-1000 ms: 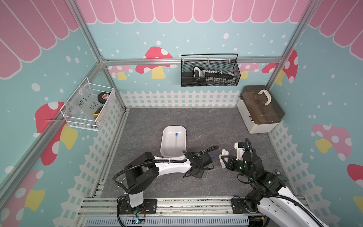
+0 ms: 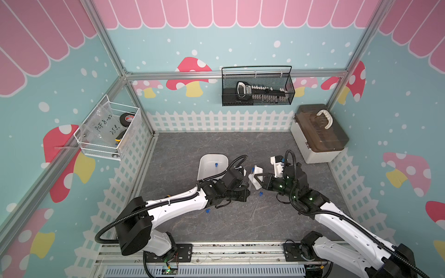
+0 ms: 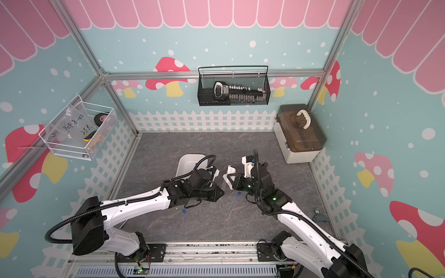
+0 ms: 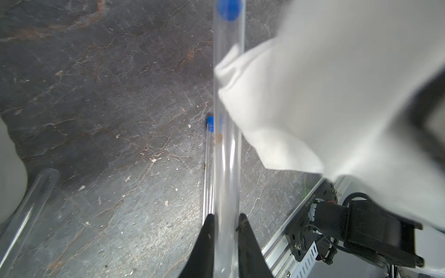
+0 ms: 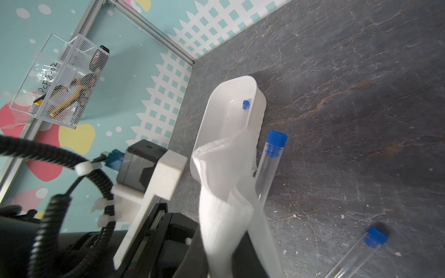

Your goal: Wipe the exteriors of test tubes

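In the left wrist view my left gripper is shut on a clear test tube [image 4: 227, 162] near its lower end; the tube's blue cap is at the top of that view. A white cloth [image 5: 227, 208] is pinched in my right gripper, which is shut on it. The cloth overlaps the held tube in both wrist views; whether they touch, I cannot tell. Beneath, another capped tube [image 5: 357, 254] lies on the table. A further tube [image 4: 27, 217] rests at the left of the left wrist view, beside the white tray.
Inside the tray a blue cap shows. A brown-lidded box [image 2: 319, 129] stands at the back right. Wire baskets hang on the walls, a black one [image 2: 257, 88] behind and a white one [image 2: 109, 132] at left. The table's back half is mostly clear.
Both arms have moved back and leftward over the last second, the left lifting its tube and the right bringing the cloth along. Both grippers now sit close together beside the tray.
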